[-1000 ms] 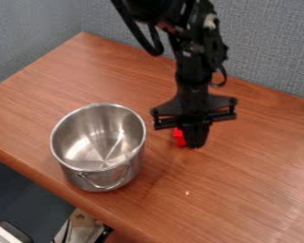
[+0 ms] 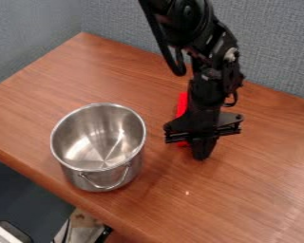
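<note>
A steel pot (image 2: 99, 146) with a handle stands upright on the wooden table (image 2: 243, 209), left of centre. My black gripper (image 2: 200, 152) is low over the table to the right of the pot, apart from it. A red object (image 2: 182, 106) shows behind the gripper and is mostly hidden by it. The fingertips look close together; I cannot make out anything between them.
The table is clear at the right front and at the back left. A grey padded wall runs behind it. The table's left edge drops to a dark floor with some items at the lower left.
The gripper has moved down and slightly to the right, and its fingers now look closer together. More red shows higher up behind it. The pot has not moved.
</note>
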